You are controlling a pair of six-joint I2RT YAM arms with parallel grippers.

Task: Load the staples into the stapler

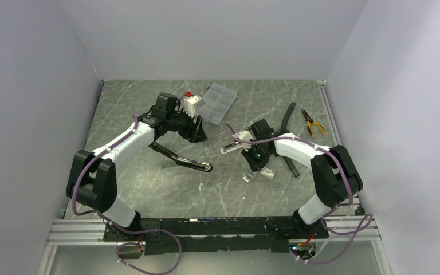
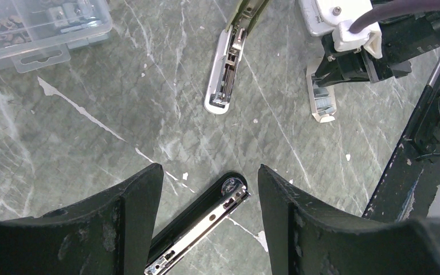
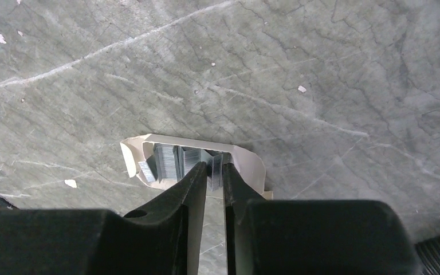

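In the small open white box (image 3: 192,142) lie several blocks of silver staples (image 3: 166,161). My right gripper reaches down into the box's right part, its fingers close together around a staple strip (image 3: 216,179); whether they grip it I cannot tell. A black stapler (image 1: 193,165) lies folded wide open on the table, left of centre. A second stapler with a white base (image 2: 216,94) also stands open, its metal channel facing up. Over the black stapler's end, my left gripper hangs open with nothing between its fingers.
A clear compartment case (image 1: 216,103) is at the back. A white piece (image 1: 267,172) lies beside the staple box. On the right are a dark strip (image 1: 288,114) and yellow-handled pliers (image 1: 312,123). The front middle of the table (image 1: 223,197) is clear.
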